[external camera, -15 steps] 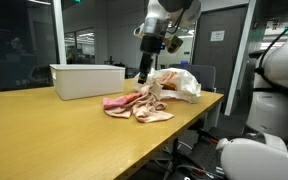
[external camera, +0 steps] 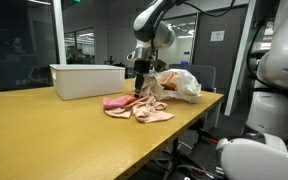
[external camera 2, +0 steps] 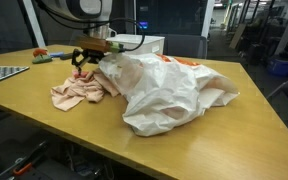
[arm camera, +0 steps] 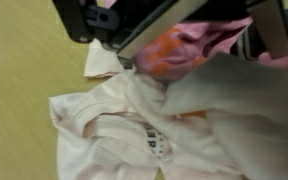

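Observation:
My gripper (external camera: 141,78) hangs over the heap of cloth on the table. Its two fingers stand apart in the wrist view, and the fingers are open. Beneath them lies a pink cloth with orange patches (arm camera: 174,52), partly hidden by the gripper. A pale pink garment (arm camera: 94,120) with dark lettering spreads beside it, and a whitish cloth (arm camera: 249,115) bulges close to the camera. From the side, the pale pink cloth (external camera 2: 76,92) lies crumpled near the table's edge. Whether a finger touches any cloth I cannot tell.
A big crumpled white plastic bag (external camera 2: 169,95) lies beside the cloths. At the back stands a white box (external camera: 87,81). A grey rack (external camera 2: 4,73) and small coloured items occupy the far side. The wooden table (external camera: 44,140) has wide bare areas.
My arm has moved away from the exterior view 1 camera and down toward the cloth heap. The cloths look unmoved.

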